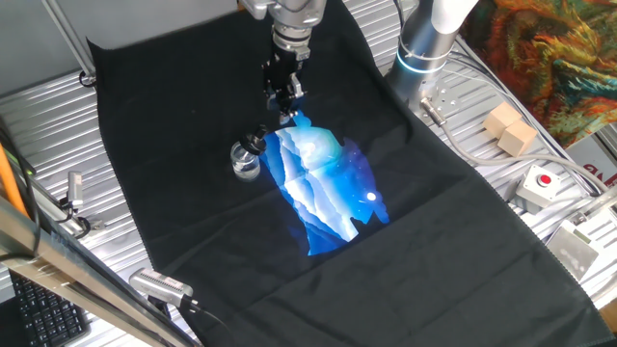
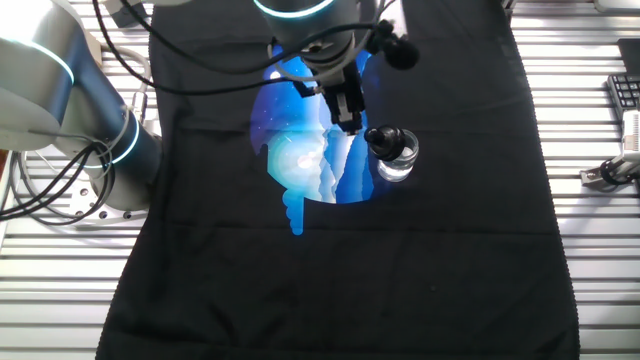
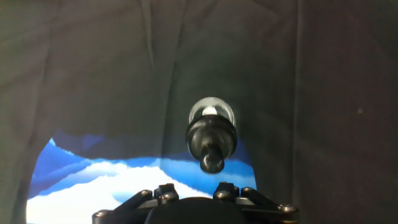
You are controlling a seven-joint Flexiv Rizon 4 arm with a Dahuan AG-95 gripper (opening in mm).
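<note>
A small clear glass bottle (image 1: pixel 246 162) with a black rounded top stands on the black cloth, against the left edge of a flat blue-and-white picture piece (image 1: pixel 323 183). From above, in the wrist view, the bottle (image 3: pixel 211 134) appears ahead of my gripper, a little right of centre. The two fingertips are spread apart with nothing between them. My gripper (image 1: pixel 285 104) hangs over the cloth at the top end of the picture, apart from the bottle. In exterior view 2 the bottle (image 2: pixel 396 158) lies just beyond the fingers (image 2: pixel 350 122).
Black cloth (image 1: pixel 174 96) covers most of the table, with wide free room around. Wooden blocks (image 1: pixel 509 130), a box with a red button (image 1: pixel 537 186) and cables lie off the cloth at the right. A camera (image 1: pixel 162 287) stands at the lower left.
</note>
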